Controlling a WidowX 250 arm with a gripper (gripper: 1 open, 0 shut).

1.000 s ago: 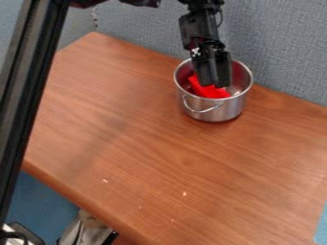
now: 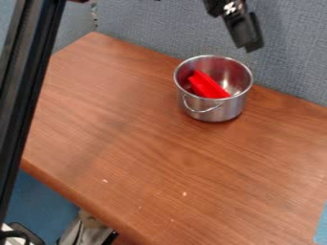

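Observation:
A steel pot [image 2: 217,108] with a wire handle stands on the wooden table near the back. A red object [image 2: 208,85] lies inside it. My black gripper [image 2: 250,40] is high at the top edge, above and behind the pot, apart from it, open with nothing visible between its fingers.
The wooden table [image 2: 141,163] is otherwise clear. A grey padded wall runs along the back. A black bar crosses the left side, and some cables lie beyond the near edge.
My gripper has risen out of the pot toward the upper right, leaving the red object inside.

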